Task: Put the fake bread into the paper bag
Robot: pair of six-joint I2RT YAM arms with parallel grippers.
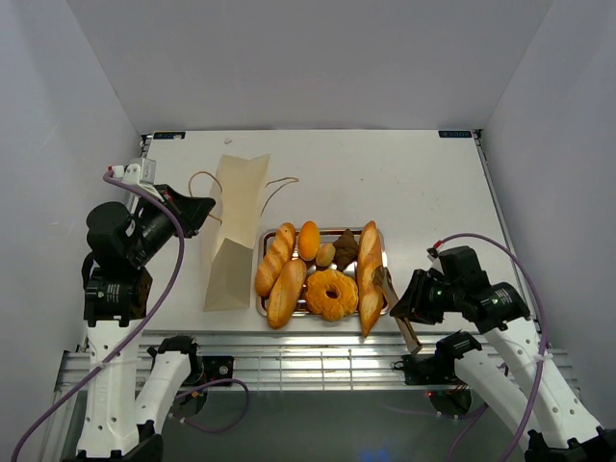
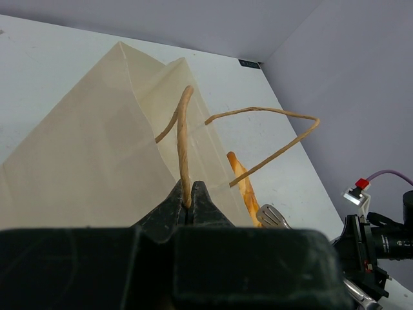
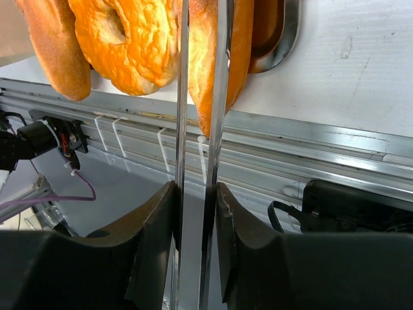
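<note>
The open paper bag [image 1: 229, 277] stands left of the metal tray [image 1: 261, 306] holding the fake bread. My left gripper is shut on one of the bag's twisted handles [image 2: 183, 139]; the other handle [image 2: 274, 110] is free. On the right, my gripper grips metal tongs [image 3: 216, 139] between its fingers, their two arms close together. In the top view the tongs' tips reach the pointed long loaf [image 1: 371, 260] at the tray's right side. That loaf [image 3: 240, 55] appears behind the tong arms in the right wrist view; whether they pinch it I cannot tell.
Other breads in the tray are a ring bread [image 1: 332, 289], two loaves [image 1: 287, 294] on the left, an orange roll [image 1: 308, 241] and a brown piece [image 1: 346, 250]. A metal rail [image 1: 308, 361] runs along the front. Behind the tray the table is clear.
</note>
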